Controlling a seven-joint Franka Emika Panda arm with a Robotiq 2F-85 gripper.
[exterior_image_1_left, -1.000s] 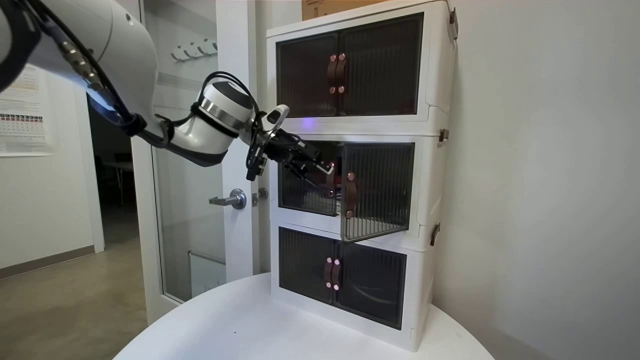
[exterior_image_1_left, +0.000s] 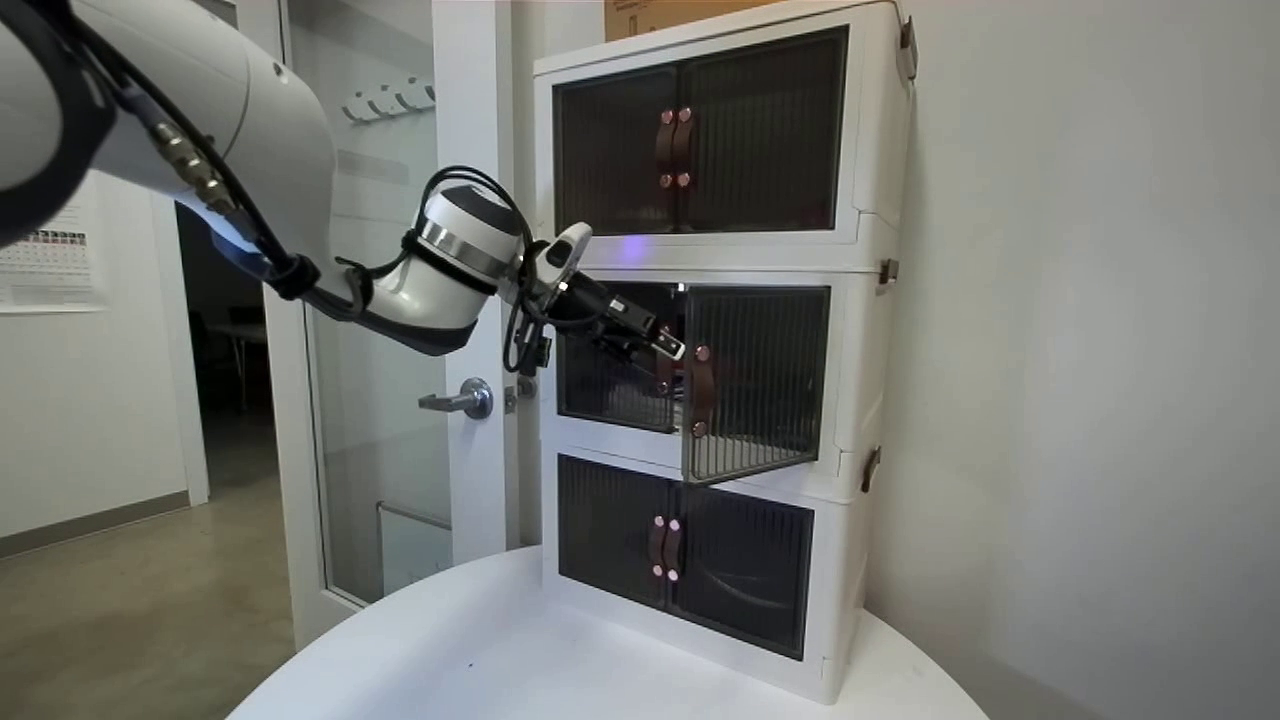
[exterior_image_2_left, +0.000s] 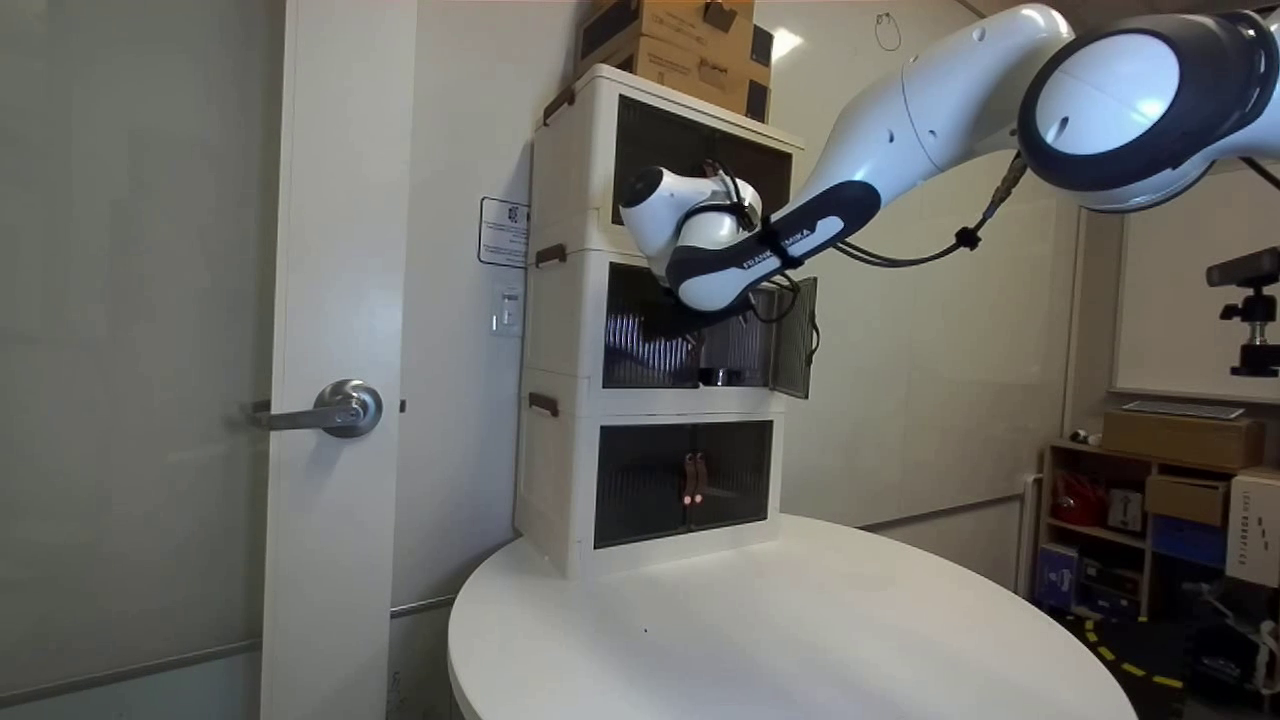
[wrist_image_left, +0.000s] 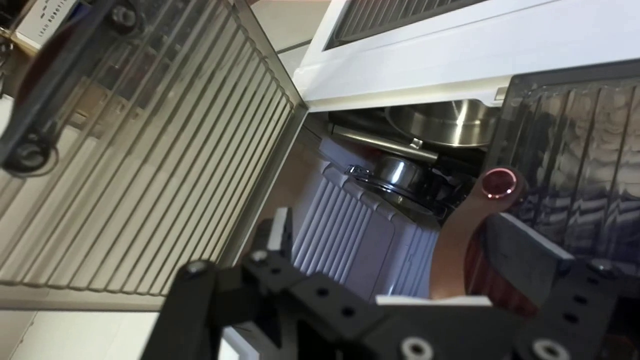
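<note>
The middle unit of the white cabinet (exterior_image_1_left: 846, 384) has its right door (exterior_image_1_left: 762, 384) swung outward and its left door (exterior_image_1_left: 612, 384) shut. My gripper (exterior_image_1_left: 669, 346) is in front of the middle unit, near the gap between these doors. In the wrist view its fingers (wrist_image_left: 279, 231) stand wide apart, so it is open. A brown strap handle (wrist_image_left: 450, 258) on the shut door lies close beside the right fingertip; I cannot tell whether they touch. The open door (wrist_image_left: 180, 162) fills the left side there. In exterior view 2 the arm hides the gripper.
Inside the open compartment lie a shiny metal pot (wrist_image_left: 453, 123) and a smaller metal vessel (wrist_image_left: 399, 174). The upper and lower units are shut. The round white table (exterior_image_2_left: 828, 612) is clear in front of the cabinet. Cardboard boxes (exterior_image_2_left: 690, 60) sit on top.
My gripper has moved right and closer to the cabinet, and its tilt has changed. Both middle doors stand as before.
</note>
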